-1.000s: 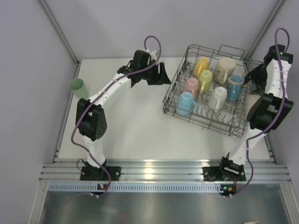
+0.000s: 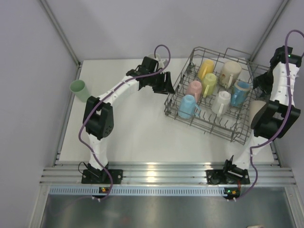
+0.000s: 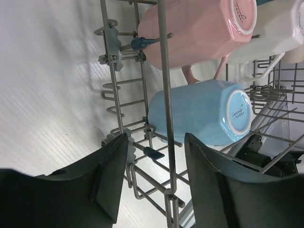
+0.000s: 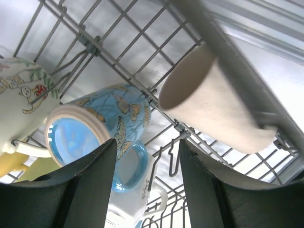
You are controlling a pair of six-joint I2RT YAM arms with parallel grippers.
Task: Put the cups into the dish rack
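Note:
In the top view a green cup stands on the table at the far left. The wire dish rack at the right holds several cups: light blue, pink, yellow, lime, white, a large cream one and a blue butterfly cup. At the rack's left side my left gripper is part open, its fingers either side of a rack wire. My right gripper stands open and empty near the butterfly cup, with a beige cup beside it.
Bare white table stretches between the green cup and the rack. Grey walls close in behind and at the right. A metal rail runs along the front edge.
My left gripper has moved right and slightly forward to the rack's left side. The right gripper has shifted a little to the right. The butterfly cup and the rack have shifted slightly.

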